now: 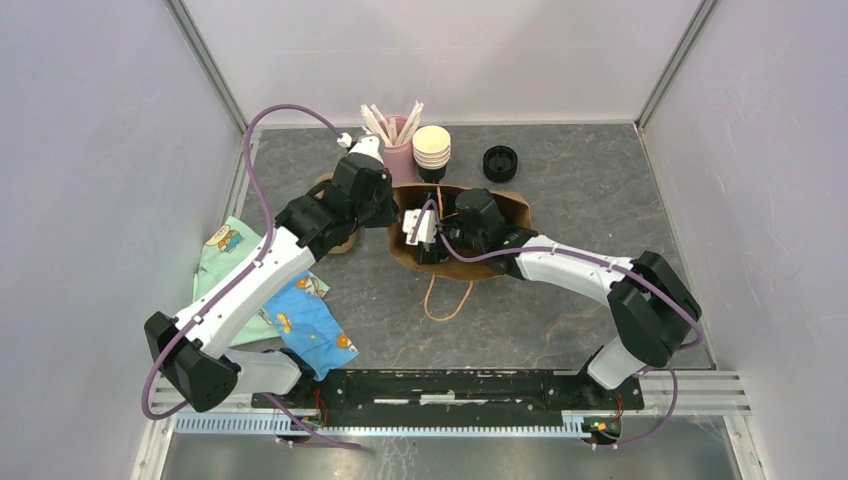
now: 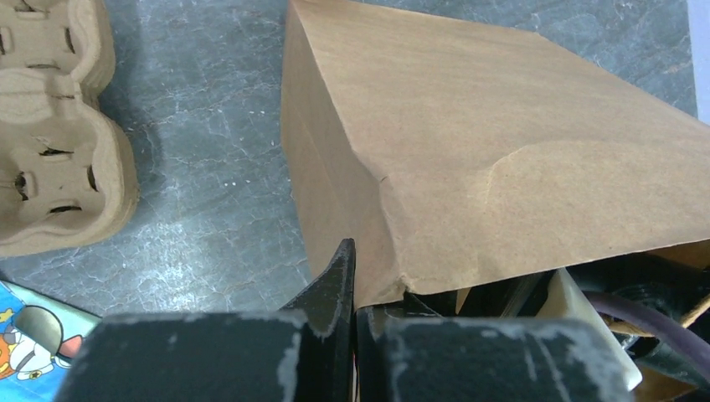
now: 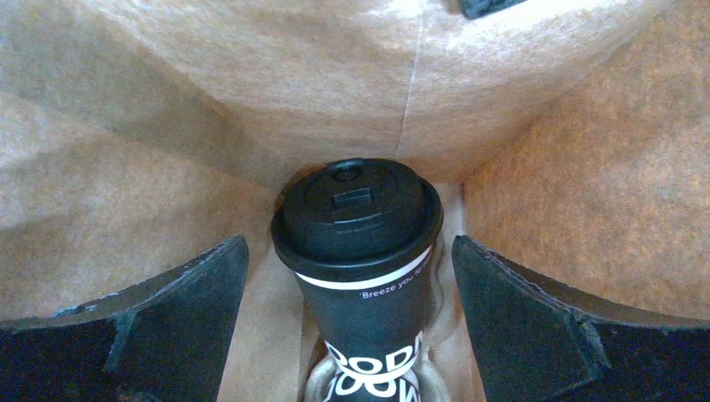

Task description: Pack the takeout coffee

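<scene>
A brown paper bag (image 1: pixel 410 255) lies mid-table, also in the left wrist view (image 2: pixel 502 100). My left gripper is shut at the corner of the bag's rim; whether paper is pinched between its fingers is unclear. My right gripper is inside the bag, open, its fingers either side of a black lidded coffee cup (image 3: pixel 360 301) marked with white lettering. From above, the cup is hidden by the right wrist.
Cardboard cup carrier (image 2: pixel 117 184) left of the bag, blue (image 1: pixel 310 330) and green cloths at front left. Behind stand a pink straw holder (image 1: pixel 396 160), stacked cups (image 1: pixel 432 150) and a black lid (image 1: pixel 500 163). Right rear table is clear.
</scene>
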